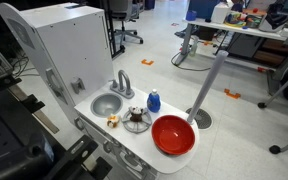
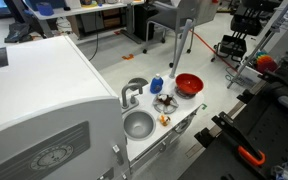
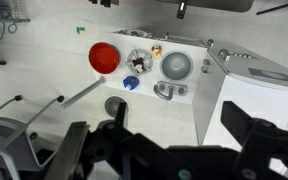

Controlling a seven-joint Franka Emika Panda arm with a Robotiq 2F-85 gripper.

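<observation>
A toy kitchen counter holds a grey round sink [image 1: 107,105] with a faucet [image 1: 123,82], a burner [image 1: 137,118] with a dark brown item on it, and a red bowl [image 1: 173,134]. Behind the burner stands a blue bottle [image 1: 153,101], seen from above in the wrist view as a blue shape [image 3: 131,82]. Near the front edge, between sink and burner, lies a small yellow-orange object [image 1: 113,119]. High over the scene, my gripper appears open, its dark fingers [image 3: 110,132] wide apart and nothing visible between them. Neither exterior view clearly shows it.
Beside the sink rises a tall white cabinet [image 1: 76,55]. A grey post [image 1: 207,83] stands behind the bowl, near a round floor drain [image 1: 200,119]. Dark equipment [image 2: 246,140] fills the near side. Beyond the counter, much of the pale floor is clear.
</observation>
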